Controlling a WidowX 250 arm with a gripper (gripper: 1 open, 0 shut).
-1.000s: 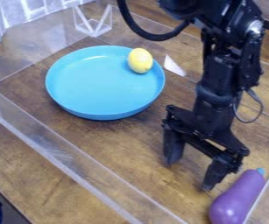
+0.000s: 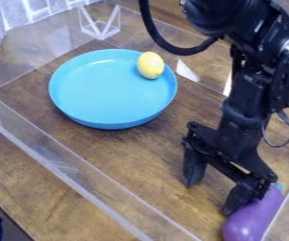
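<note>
My black gripper point(image 2: 219, 179) is low over the wooden table on the right side of the view, its fingers open. A purple eggplant toy point(image 2: 249, 221) lies at the bottom right, just beside the right-hand finger, partly behind it. A blue plate point(image 2: 106, 89) sits at the upper left, and a yellow egg-shaped object point(image 2: 151, 65) rests on its back right edge.
Clear plastic walls border the table at left and bottom right. The bare wooden surface point(image 2: 72, 169) left of my gripper is free.
Compared with a second ago, my gripper has moved slightly right and toward the front, closer to the eggplant. The plate and yellow object are unchanged.
</note>
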